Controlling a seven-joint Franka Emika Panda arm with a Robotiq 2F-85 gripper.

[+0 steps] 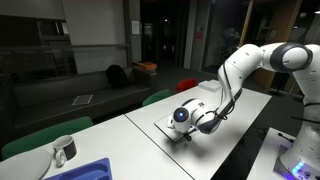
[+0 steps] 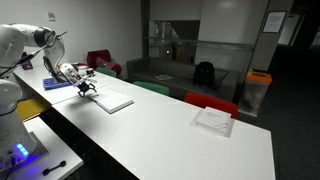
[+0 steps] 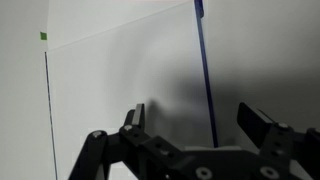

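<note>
My gripper points down over a flat white panel (image 3: 120,60) in the wrist view, its two black fingers standing wide apart. No object shows held between them. A thin dark blue strip (image 3: 206,75) runs along the panel's right side and passes below the gap. Along the left side there is a thin dark line, with a small green mark (image 3: 43,36) near its top. In exterior view 1 the gripper (image 1: 178,138) hangs low at the table, partly hiding the panel behind it. From exterior view 2, the pale panel (image 2: 110,102) lies flat beside the gripper.
A grey mug (image 1: 64,150), a white plate (image 1: 28,163) and a blue tray (image 1: 82,172) occupy the table's left end in exterior view 1. A white tray-like item (image 2: 212,122) lies at the far end in exterior view 2. Bare tabletop (image 2: 180,145) lies between.
</note>
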